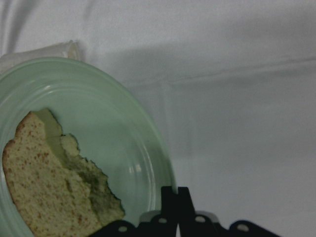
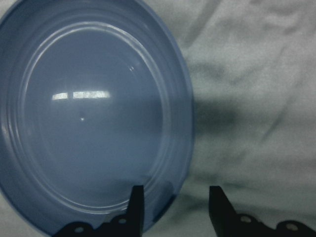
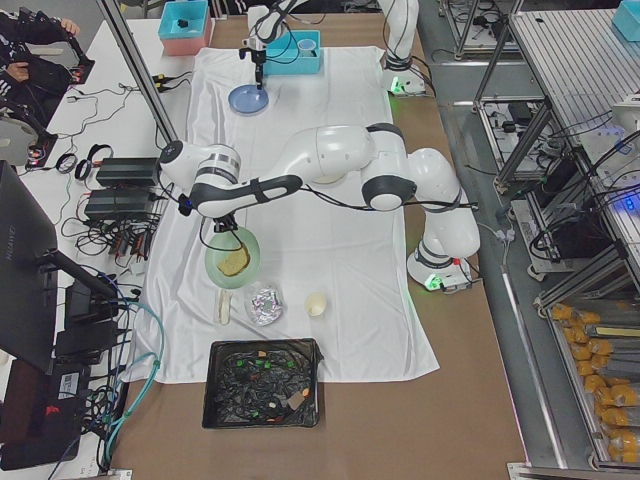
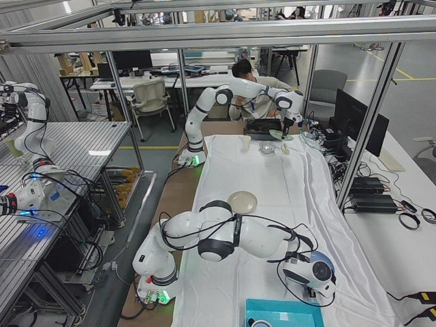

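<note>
My left gripper is shut on the rim of the green plate (image 1: 121, 123), which holds a torn piece of bread (image 1: 52, 182). In the camera left view that plate (image 3: 215, 268) lies under the left arm. My right gripper stands open over the edge of the blue plate (image 2: 89, 113), one finger above the plate and the other above the cloth.
A foil-covered item (image 3: 264, 303), a pale cup (image 3: 316, 303) and a narrow pale item (image 3: 224, 306) lie beside the green plate. A black tray (image 3: 260, 418) stands at one end, a blue bin (image 4: 283, 306) at the other. The cloth's middle is mostly clear.
</note>
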